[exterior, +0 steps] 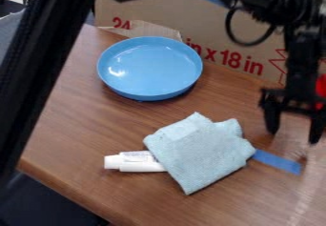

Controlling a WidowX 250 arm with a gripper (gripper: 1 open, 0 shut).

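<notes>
My black gripper (292, 121) is at the right of the camera view, open and pointing down over the wood, right of a folded pale blue cloth (197, 156). A white tube (132, 162) lies at the cloth's left, partly covered by it. A blue plate (149, 66) sits empty at the back left of the table.
A cardboard box (227, 49) stands along the back. A red object (319, 89) is partly hidden behind the gripper at the right edge. A strip of blue tape (277, 162) lies beside the cloth. The left of the table (71, 125) is otherwise clear.
</notes>
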